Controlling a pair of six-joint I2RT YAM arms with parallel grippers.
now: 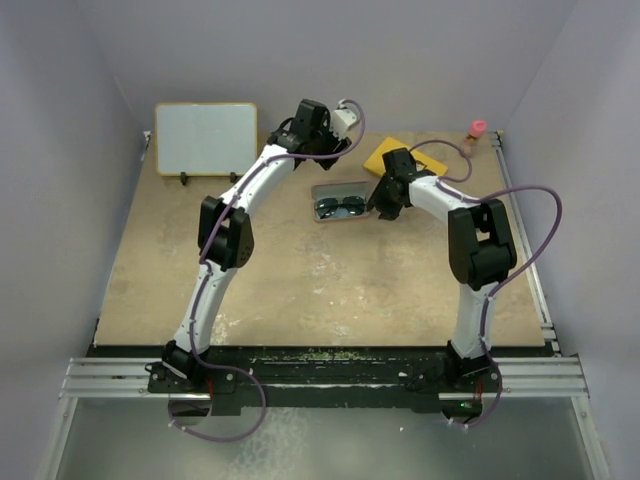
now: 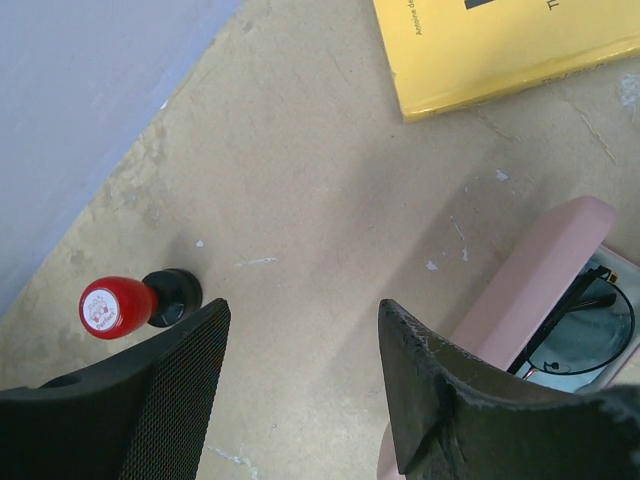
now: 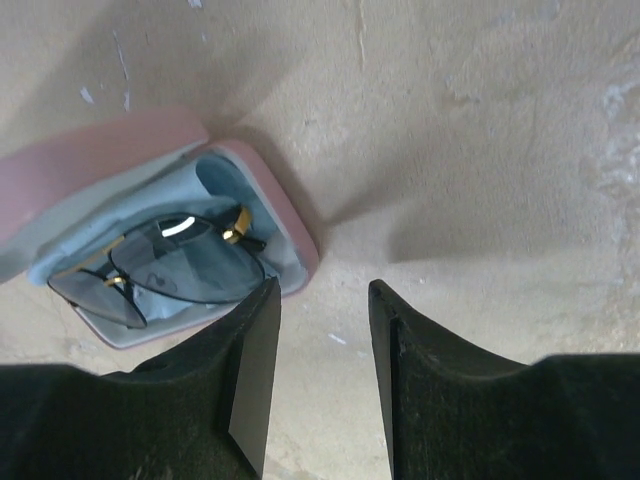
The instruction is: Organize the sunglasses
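Dark sunglasses (image 1: 340, 206) lie in an opened pink case (image 1: 330, 188) at the table's back middle; the right wrist view shows their lenses (image 3: 180, 265) over a light blue cloth (image 3: 170, 195). My left gripper (image 1: 335, 150) is above and behind the case, its fingers apart with nothing between; the case (image 2: 525, 280) is at the right of its wrist view. My right gripper (image 1: 380, 205) is beside the case's right end, fingers apart and empty, the case's corner just ahead of the left finger (image 3: 240, 380).
A yellow book (image 1: 390, 150) lies behind right, a pink-capped bottle (image 1: 473, 135) at the back right. A whiteboard (image 1: 206, 138) stands back left. A red-topped object (image 2: 117, 306) shows in the left wrist view. The front middle table is clear.
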